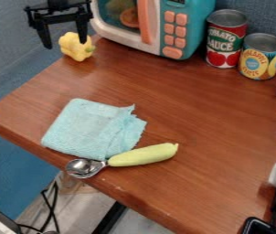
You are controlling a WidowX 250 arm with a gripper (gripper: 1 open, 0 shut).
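Observation:
My black gripper (64,33) hangs at the top left, its fingers spread open with nothing visible between them, just above and left of a small yellow object (77,47), perhaps a pepper, at the back-left edge of the wooden table. A folded light-blue cloth (90,126) lies front left, with a metal spoon with a pale yellow-green handle (84,167) beside it.
A teal toy microwave (175,27) stands at the back, with a tomato sauce can (225,41) and another can (260,57) to its right. Black appliances (275,201) line the right edge. The table's middle is clear.

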